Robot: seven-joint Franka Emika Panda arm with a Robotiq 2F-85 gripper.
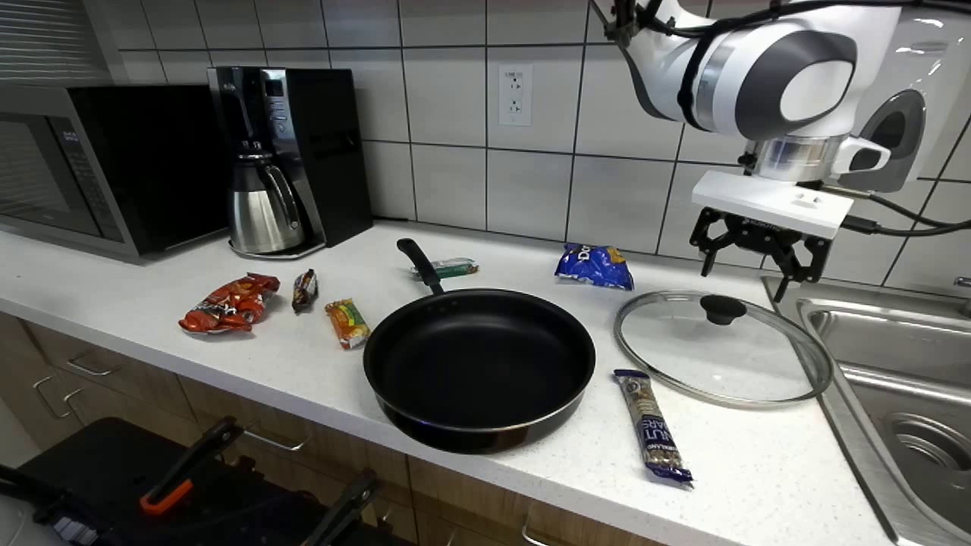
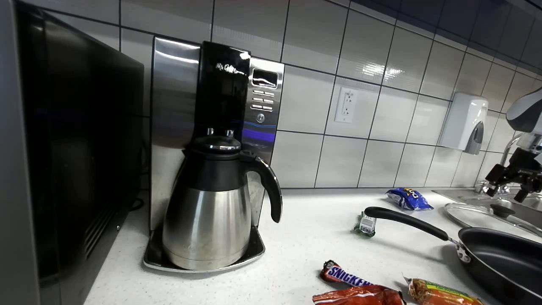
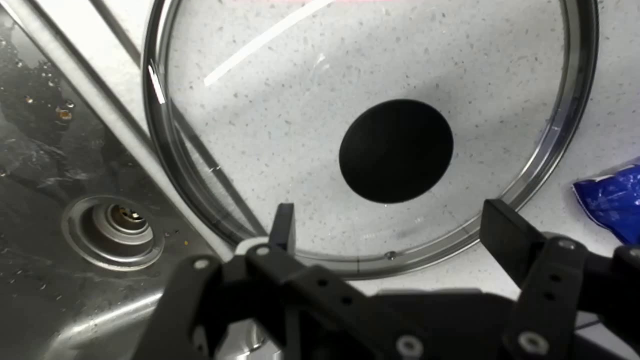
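My gripper [image 1: 744,282] hangs open above the counter, behind the glass lid, with nothing between its fingers. The lid [image 1: 655,344] lies on the counter, its black knob [image 1: 724,309] upward and its right edge over the rim of the sink. In the wrist view the knob [image 3: 396,151] shows apart from the fingertips, ahead of them, while the fingers [image 3: 507,240] stand wide on either side of the lid's near edge. Left of the lid sits an empty black frying pan [image 1: 480,359], its handle [image 1: 419,264] pointing to the back left.
A nut bar [image 1: 653,426] lies in front of the lid, and a blue snack bag [image 1: 594,265] behind it. Several other snacks, including a red bag [image 1: 232,305], are left of the pan. The steel sink [image 1: 910,346] borders the right; a coffee maker [image 1: 323,155] stands back left.
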